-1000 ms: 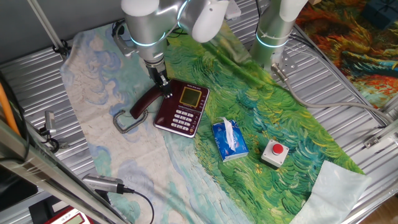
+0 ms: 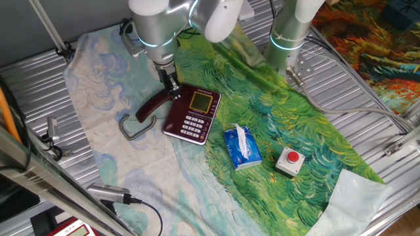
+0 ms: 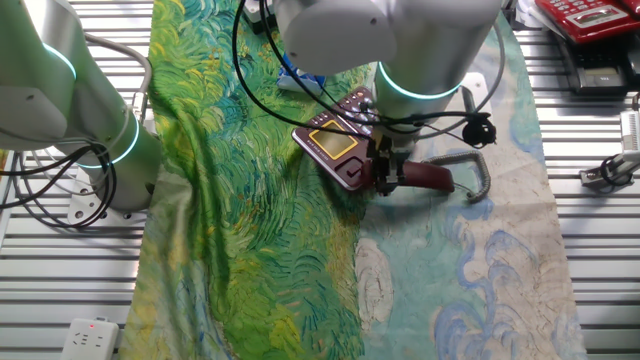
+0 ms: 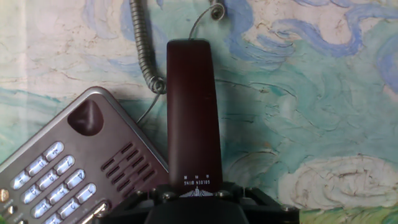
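A dark red desk phone (image 2: 191, 113) with a screen and lit keypad lies on the painted cloth. Its handset (image 4: 194, 112) is off the cradle, slanting out past the base's edge; the coiled cord (image 2: 139, 131) hangs from its far end. My gripper (image 2: 175, 94) is at the handset's near end, by the phone's upper left edge. In the wrist view the gripper has a dark finger close against each side of the handset, below the printed lettering, and appears shut on it. From the second exterior view, the handset (image 3: 425, 176) extends rightward from the gripper.
A blue tissue pack (image 2: 243, 148) and a red button box (image 2: 289, 162) rest on the cloth to the phone's right. A grey device (image 2: 109, 193) with a black cable lies near the front left. Open cloth surrounds the handset's far end.
The gripper has shifted very slightly up and left in the exterior view, the handset's free end seemingly with it. The phone base has not moved.
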